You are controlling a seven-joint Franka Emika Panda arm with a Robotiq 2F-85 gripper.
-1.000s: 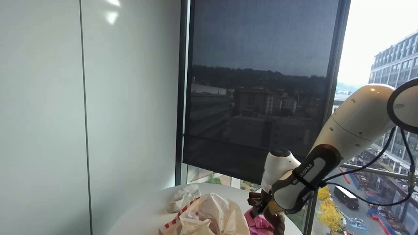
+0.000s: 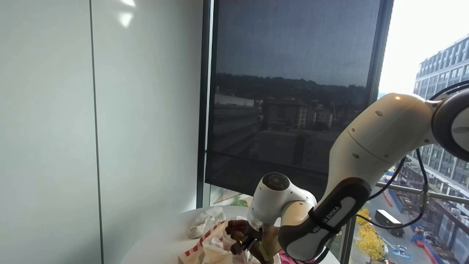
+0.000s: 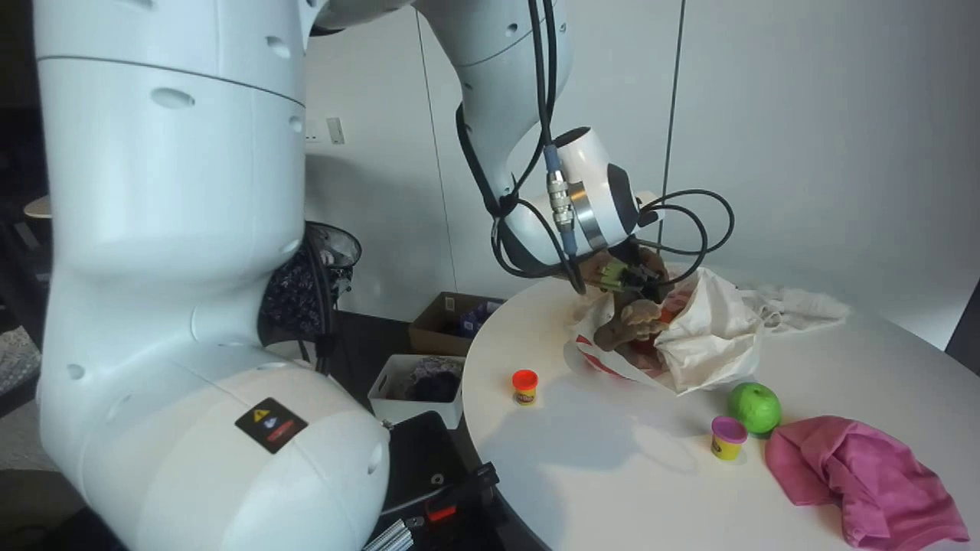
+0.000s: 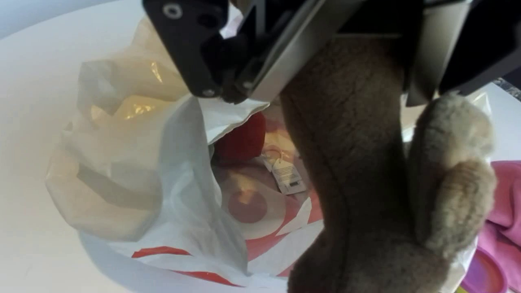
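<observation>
A brown plush toy point(image 4: 361, 161) with paler, fuzzy feet or paws hangs in my gripper, whose fingers are shut around it. Below and behind it in the wrist view lies a white plastic bag point(image 4: 190, 205) with red markings, its mouth partly open; a red thing point(image 4: 242, 141) and a white tag point(image 4: 287, 176) show inside. Exterior view 2 has the toy point(image 3: 622, 332) at the bag's opening, its lower part in front of or within the mouth; which of these, I cannot tell. Part of the toy point(image 2: 237, 228) also shows left of the wrist in exterior view 1.
On the round white table point(image 3: 588, 477) stand an orange-lidded tub point(image 3: 524, 386), a purple-lidded tub point(image 3: 727, 438) and a green apple point(image 3: 755, 407). A pink cloth point(image 3: 859, 477) lies to the right, a white cloth point(image 3: 797, 308) behind the bag. The table's front is clear.
In exterior view 1 my arm has swung left, carrying the plush toy from above the pink cloth to over the plastic bag. The toy was in the gripper throughout.
</observation>
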